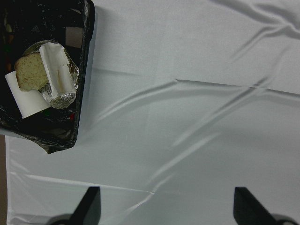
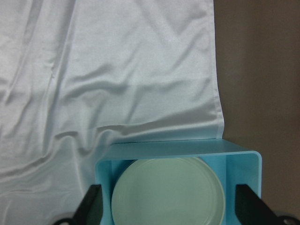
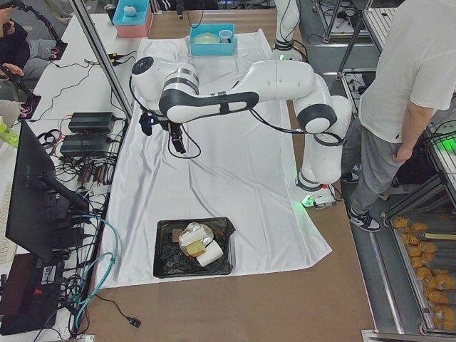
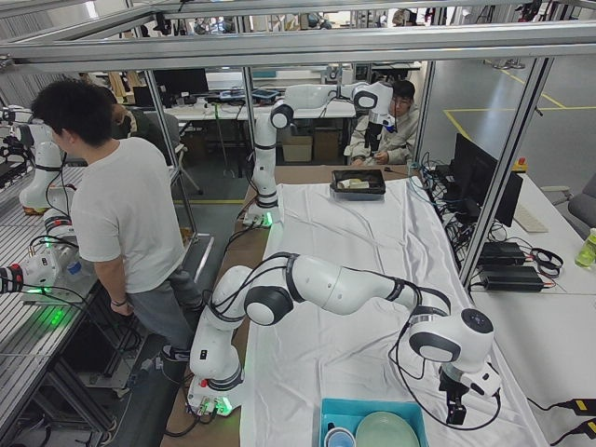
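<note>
A black tray [image 3: 167, 256] [image 1: 63, 138] holds a foil-wrapped item with a bread slice [image 1: 30, 75], paper wraps and a white roll. My left gripper [image 3: 176, 142] hangs open above the white cloth beside it, nothing between the fingers. At the opposite end, my right gripper [image 4: 455, 410] is open over a blue box [image 2: 241, 164], which holds a pale green plate [image 2: 166, 190]. A blue-rimmed cup [image 4: 339, 438] also shows in the box.
A monitor [image 3: 39, 199], black boxes and cables line one side of the table. A person in white [image 4: 130, 214] stands on the other side, beyond the arm bases. The middle of the cloth [image 4: 345, 223] is clear.
</note>
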